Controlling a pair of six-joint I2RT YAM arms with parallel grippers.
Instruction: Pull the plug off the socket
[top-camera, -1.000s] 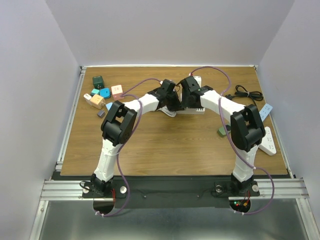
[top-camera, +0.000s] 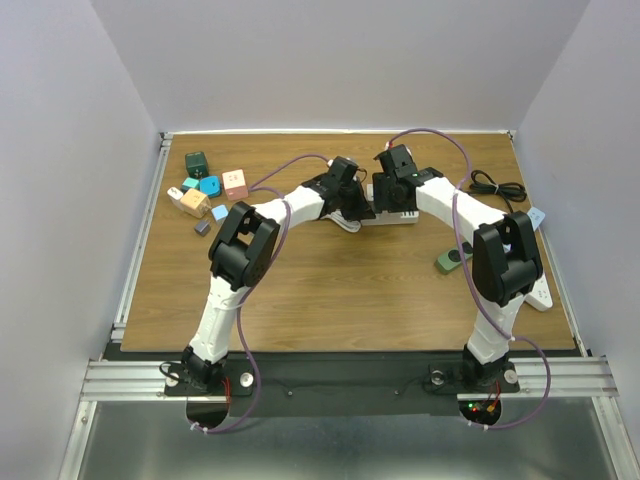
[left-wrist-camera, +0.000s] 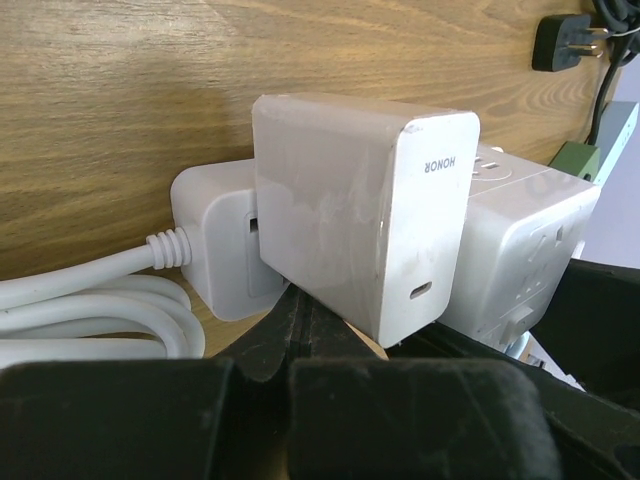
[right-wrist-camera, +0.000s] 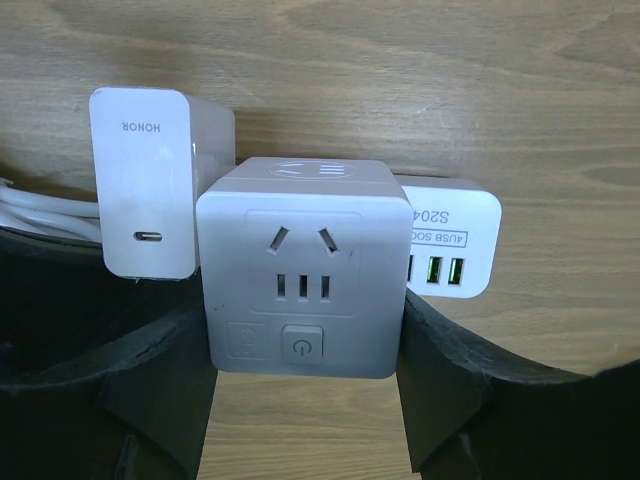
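A white power strip (left-wrist-camera: 215, 235) marked S204, with green-edged USB ports, lies on the table. In the right wrist view, a white cube socket (right-wrist-camera: 302, 235) with a power button stands over it, and my right gripper is shut on the cube, one finger along each side. Left of the cube there is a white HONOR charger (right-wrist-camera: 143, 190). In the left wrist view my left gripper is shut, its tips low between the strip's cable end and the charger, with nothing visible between them. Whether the tips touch either, I cannot tell.
The strip's coiled white cable (left-wrist-camera: 110, 310) lies to the left. A black cable with a plug (top-camera: 495, 185), a green block (top-camera: 452, 258) and white strips (top-camera: 540, 292) are at the right. Several small boxes fill the left back. The front middle is clear.
My right gripper has shifted a little to the right, and the white strip and coiled cable have slid slightly the same way. My left gripper has also moved slightly right.
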